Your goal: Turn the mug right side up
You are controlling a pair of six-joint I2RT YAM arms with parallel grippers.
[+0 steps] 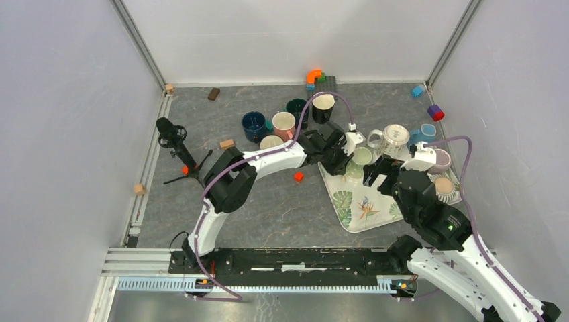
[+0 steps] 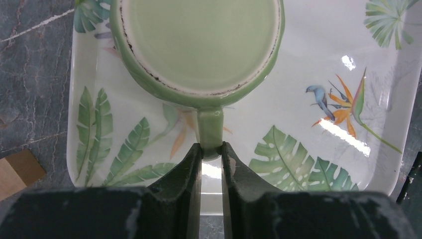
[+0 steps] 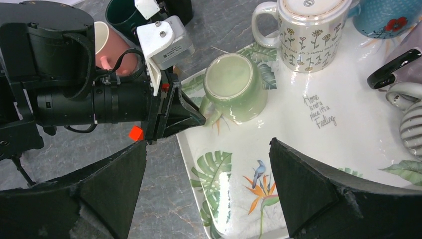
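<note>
The pale green mug [image 3: 234,82] is upside down over the floral tray [image 1: 362,211], its base facing up. My left gripper is shut on its handle, which points toward the gripper in the left wrist view. My right gripper hangs open over the near part of the tray, to the right of the left one in the top view, with nothing between its fingers.
A flowered white mug [image 3: 308,42], a blue mug [image 1: 423,134] and other mugs share the tray's back and right. Dark blue [image 1: 253,126], pink and black mugs stand on the table behind. The near-left table is mostly clear.
</note>
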